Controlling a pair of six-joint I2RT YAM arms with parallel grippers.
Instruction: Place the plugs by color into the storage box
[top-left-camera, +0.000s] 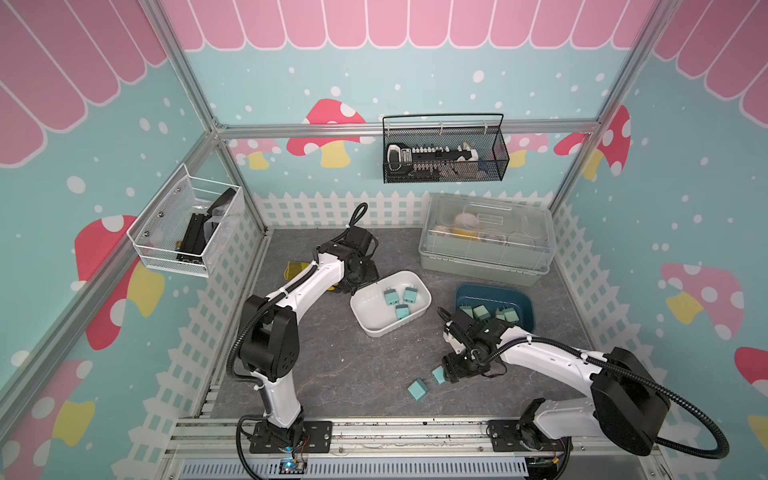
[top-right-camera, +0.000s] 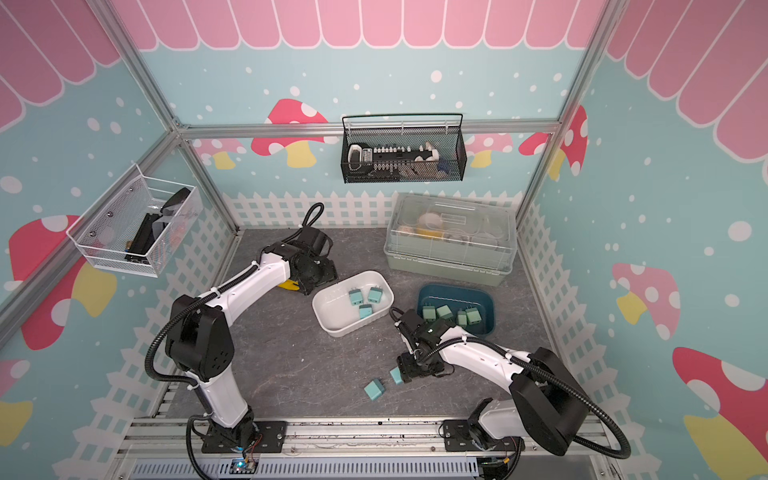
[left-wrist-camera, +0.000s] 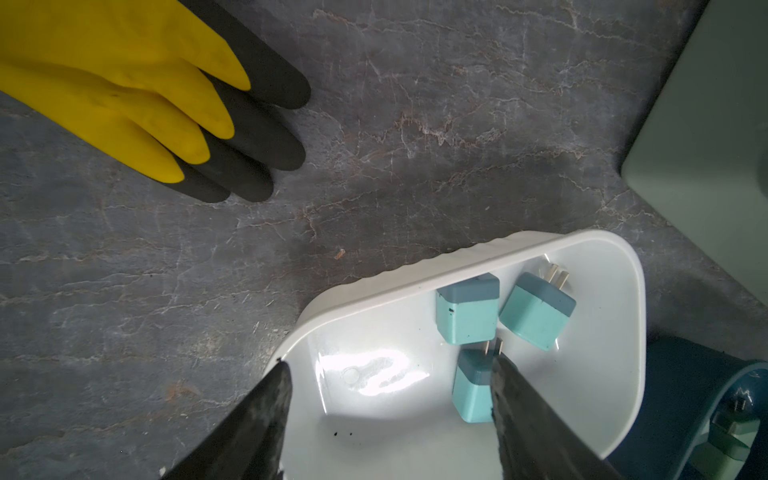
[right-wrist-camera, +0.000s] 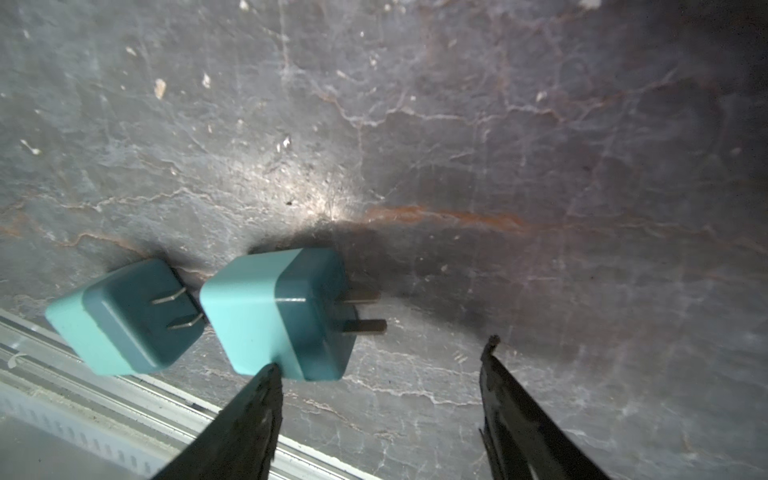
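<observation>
Two blue plugs lie on the grey table near its front edge; the nearer plug (right-wrist-camera: 272, 316) and the other plug (right-wrist-camera: 128, 320) show in the right wrist view. My right gripper is open above the table with nothing between its fingers, the nearer plug just ahead of its left finger. In the white box (top-left-camera: 372, 317) lie three blue plugs (left-wrist-camera: 468, 310). The dark teal box (top-right-camera: 489, 308) holds several green plugs (top-right-camera: 445, 312), partly behind my right arm. My left gripper hangs open near the white box's far left side, empty.
A yellow and black glove (left-wrist-camera: 160, 96) lies behind my left gripper. The lidded green storage box (top-left-camera: 488, 240) stands at the back right. Table room is free in front of the white box.
</observation>
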